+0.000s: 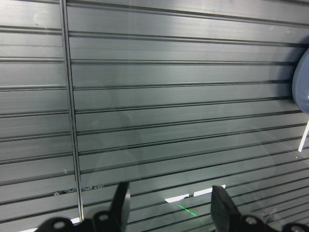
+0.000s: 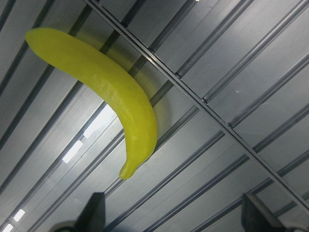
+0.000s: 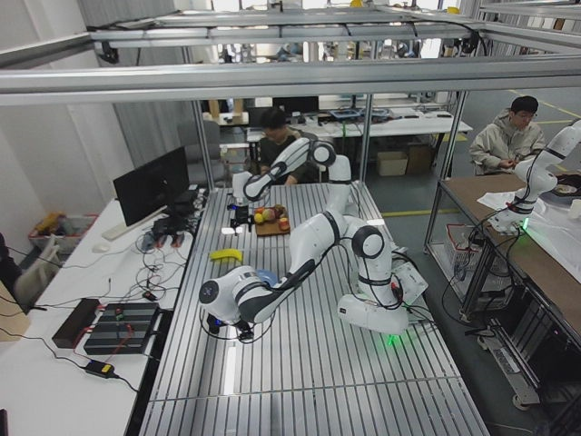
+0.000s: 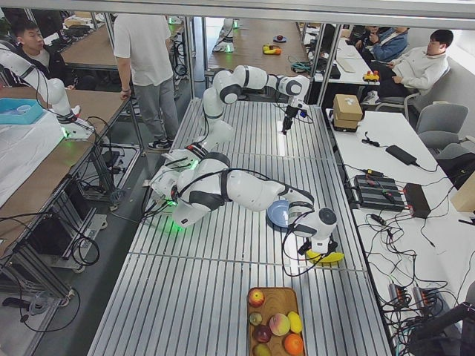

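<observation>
A yellow banana (image 2: 101, 77) lies on the slatted metal table (image 1: 183, 82), below my right gripper, which is open and empty above it. In the camera right view this banana (image 4: 326, 257) is partly behind that arm. My left gripper hangs open over bare slats, with a blue plate (image 1: 301, 82) at the right edge of its wrist view. The plate (image 4: 278, 213) is partly hidden by an arm in the camera right view. A wooden tray (image 4: 267, 295) holds several fruits at one end of the table.
A desk with cables, a monitor (image 3: 150, 184) and black power units (image 3: 121, 329) runs along one long side of the table. Another robot on a brown bench stands on the other side, with people nearby. Much of the slatted surface is clear.
</observation>
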